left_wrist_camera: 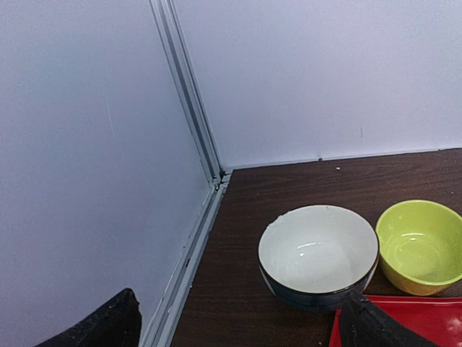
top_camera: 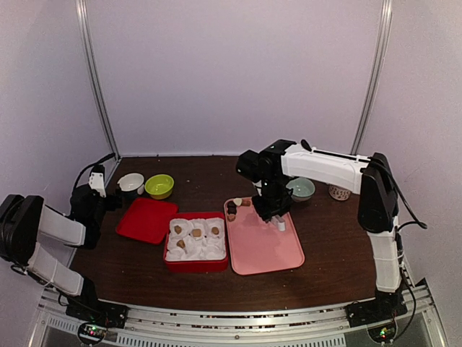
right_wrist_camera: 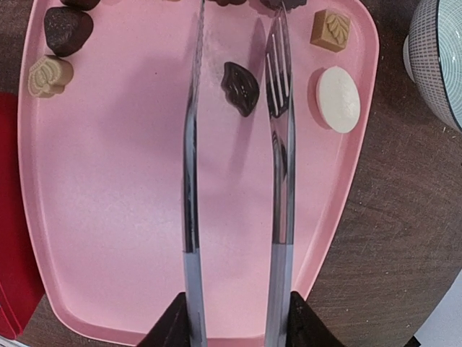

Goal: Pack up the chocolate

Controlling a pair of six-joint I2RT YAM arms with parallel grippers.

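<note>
A pink tray (top_camera: 263,249) holds chocolates, among them a dark lip-shaped piece (right_wrist_camera: 240,88), a white disc (right_wrist_camera: 338,99), a dark heart (right_wrist_camera: 68,30) and light pieces (right_wrist_camera: 329,30). My right gripper is over the tray, holding metal tongs with their arms apart either side of the lip-shaped piece. The red box (top_camera: 195,264) holds white wrappers with several light-brown chocolates. My left gripper (top_camera: 112,195) stands open at the far left, empty, facing the bowls.
The red lid (top_camera: 144,220) lies to the left of the box. A white bowl (left_wrist_camera: 317,249), green bowl (left_wrist_camera: 415,246) and pale bowl (right_wrist_camera: 444,50) stand toward the back, with a patterned cup (top_camera: 339,193) at right. The table's front is clear.
</note>
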